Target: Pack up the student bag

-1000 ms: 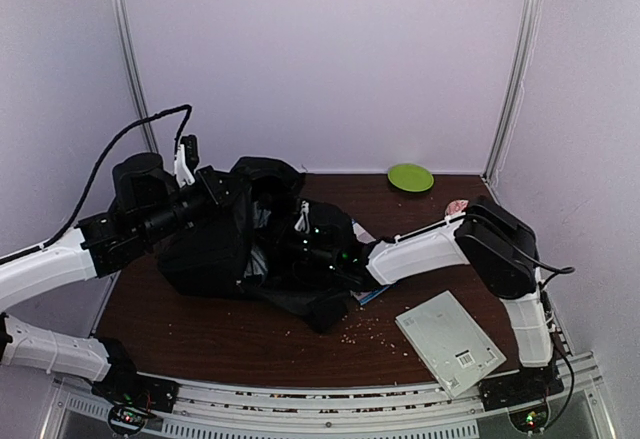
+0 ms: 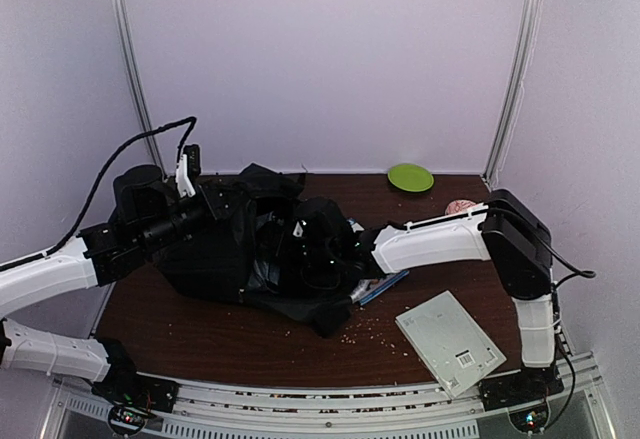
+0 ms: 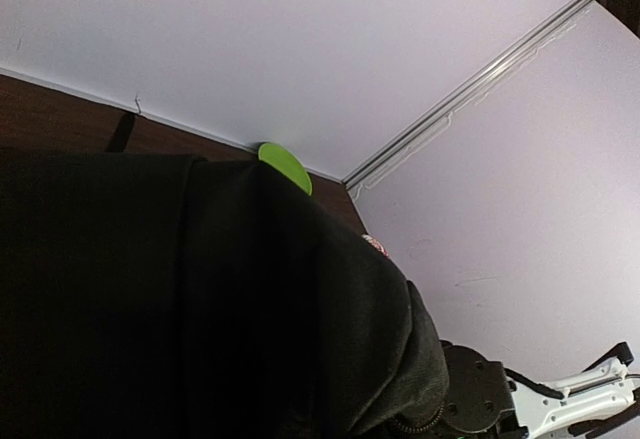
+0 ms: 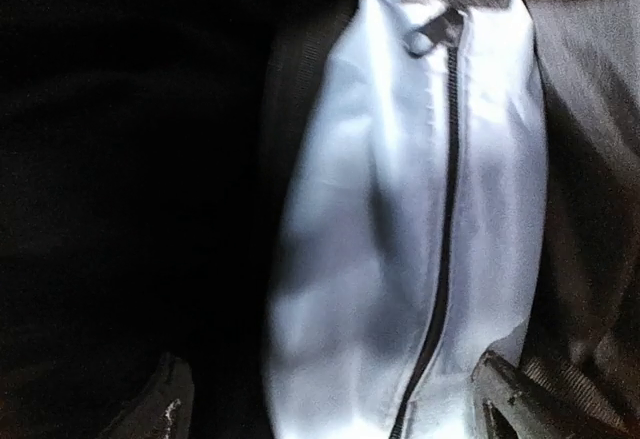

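The black student bag (image 2: 205, 264) lies on its side across the table, mouth facing right. My left gripper (image 2: 226, 202) is at the upper rim of the opening, shut on the bag's fabric; in the left wrist view the dark cloth (image 3: 290, 309) hides its fingers. Inside the mouth sits my right gripper (image 2: 288, 244). The right wrist view shows its fingers (image 4: 500, 399) wide apart. Pale blue-grey fabric with a black zipper (image 4: 340, 239) lies before them, not gripped; whether it is a pouch or lining I cannot tell.
Blue-edged flat items (image 2: 384, 287) lie partly under my right forearm. A grey-white flat panel (image 2: 450, 342) rests at front right. A green plate (image 2: 410, 178) and a pink-topped bowl (image 2: 460, 206), mostly covered by the arm, are at back right. Crumbs dot the front table.
My right gripper drew back slightly rightward in the bag's mouth. Earlier, the left gripper and bag rim lowered slightly together.
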